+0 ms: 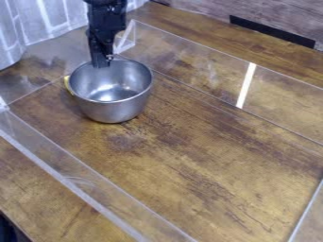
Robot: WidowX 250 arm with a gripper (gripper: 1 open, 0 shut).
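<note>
A steel bowl (117,95) sits on the wooden table toward the upper left. A small yellow object (71,83) shows at the bowl's left side, mostly hidden by it. My dark gripper (101,60) is at the bowl's back rim, pointing down; its fingers look shut, and whether anything thin is between them is too small to tell.
The wooden table (202,161) is clear to the right and in front. Clear panels or strips run along the left and right, with a whitish translucent object at the upper left.
</note>
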